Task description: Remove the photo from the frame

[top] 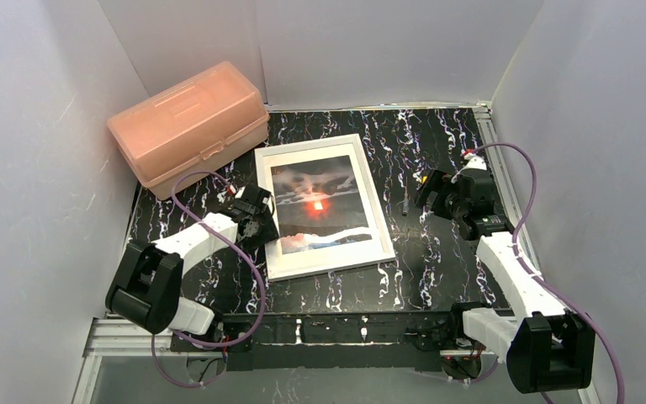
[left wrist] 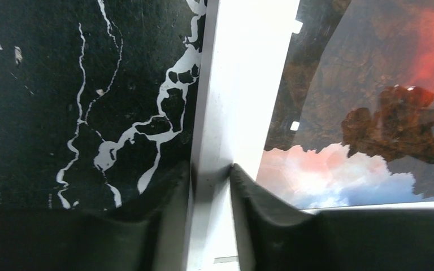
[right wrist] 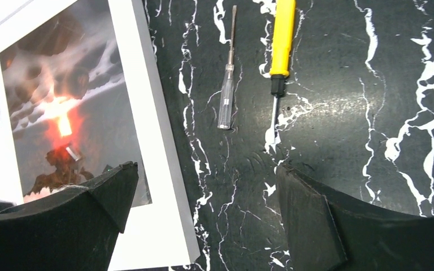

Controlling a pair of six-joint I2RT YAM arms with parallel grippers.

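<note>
A white picture frame (top: 371,201) lies flat mid-table, holding a photo (top: 320,215) of a dark sky with a red glow. My left gripper (top: 267,225) is at the frame's left side; in the left wrist view its blurred fingers flank the white rail (left wrist: 220,90), part open, contact unclear. My right gripper (top: 427,187) stands open to the right of the frame, fingers empty, above the table by two screwdrivers, a clear one (right wrist: 226,96) and a yellow-handled one (right wrist: 282,39).
A closed pink plastic box (top: 185,122) fills the back left corner. Grey walls enclose the back and sides. The black marbled table (top: 336,295) is clear in front of the frame and at the back right.
</note>
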